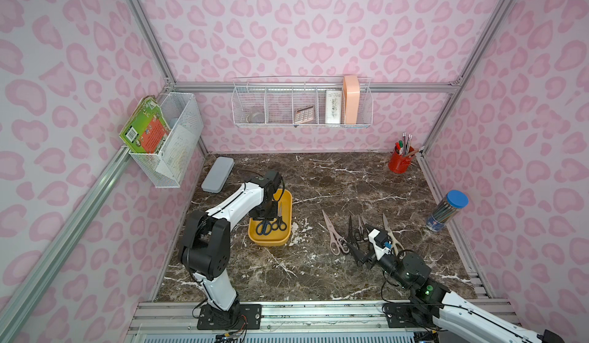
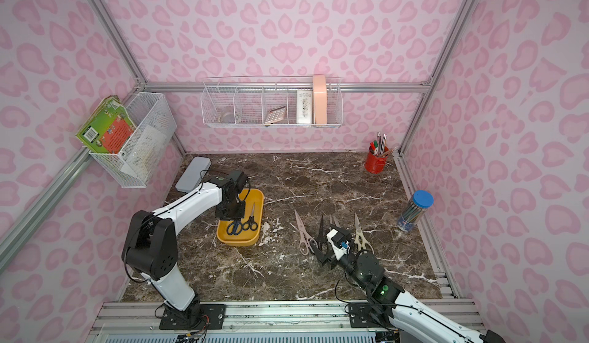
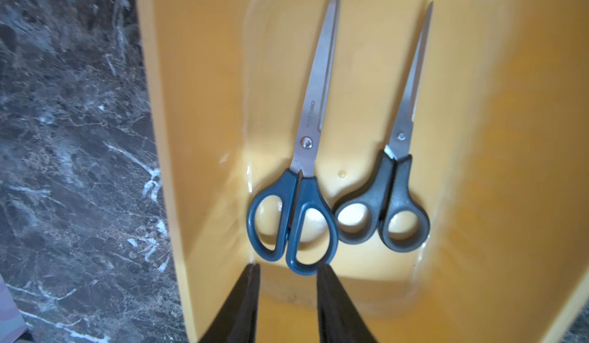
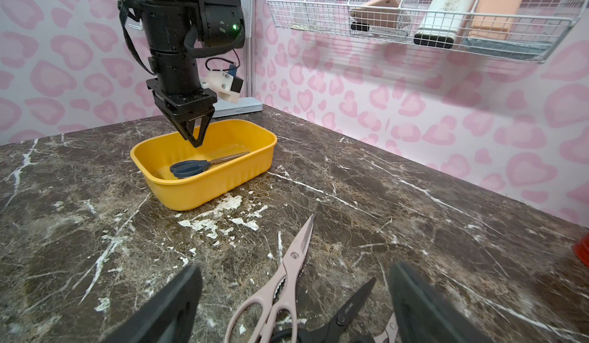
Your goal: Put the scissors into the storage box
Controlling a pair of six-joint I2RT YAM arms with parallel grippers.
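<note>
In the left wrist view, two pairs of scissors lie in the yellow box (image 3: 202, 97): blue-handled (image 3: 309, 128) and black-handled (image 3: 402, 177). My left gripper is open above them, near the handle end, holding nothing. Several more scissors lie on the table right of the box, among them pink ones (image 4: 294, 254), black ones (image 4: 343, 312) and light-handled ones (image 2: 360, 235). My right gripper stands open low over these, nothing held between its fingers.
A red pen cup (image 1: 398, 163) is at the back right, a blue-lidded jar (image 1: 446, 211) on the right, a grey case (image 1: 217, 174) at back left. Wire baskets hang on the walls. The middle back of the table is clear.
</note>
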